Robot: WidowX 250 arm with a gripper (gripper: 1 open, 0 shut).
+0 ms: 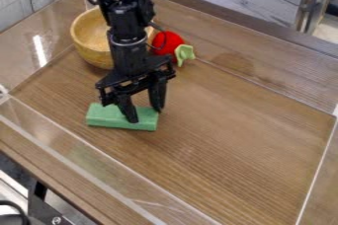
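Observation:
A black robot arm reaches down from the top of the view to my gripper (140, 107), which is low over a flat green block (122, 119) on the wooden table (238, 140). The fingertips are at the block's top edge, over its right part. Whether they touch it or hold it cannot be told.
A yellow bowl (90, 37) stands behind the arm at the upper left. A red round object (166, 43) with a green part sits right of the arm. The right and front of the table are clear.

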